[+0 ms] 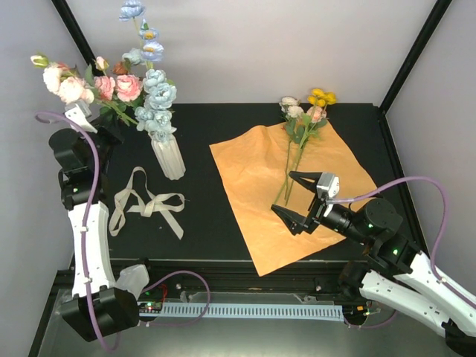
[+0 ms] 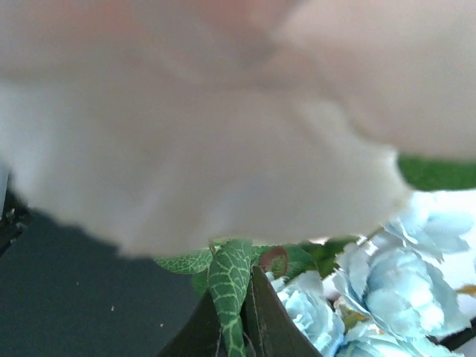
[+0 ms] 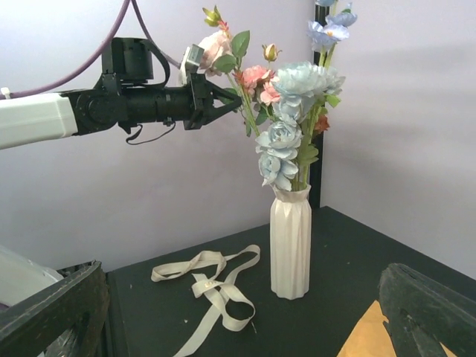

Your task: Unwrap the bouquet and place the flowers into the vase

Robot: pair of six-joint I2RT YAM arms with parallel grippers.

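Observation:
A white fluted vase (image 1: 168,158) stands at the left of the black table, holding blue flowers (image 3: 285,149) and pink roses (image 1: 128,87) that lean left. My left gripper is shut on a leafy stem (image 2: 230,290) among them, a large pale bloom filling much of its wrist view. On orange paper (image 1: 260,208) at the right lie stems with yellow (image 1: 320,97), cream and peach flowers. My right gripper (image 1: 286,195) is open above the paper, nothing between its fingers.
A loose cream ribbon (image 1: 149,204) lies left of centre, in front of the vase. The strip of black table between vase and paper is clear. Walls enclose the back and sides.

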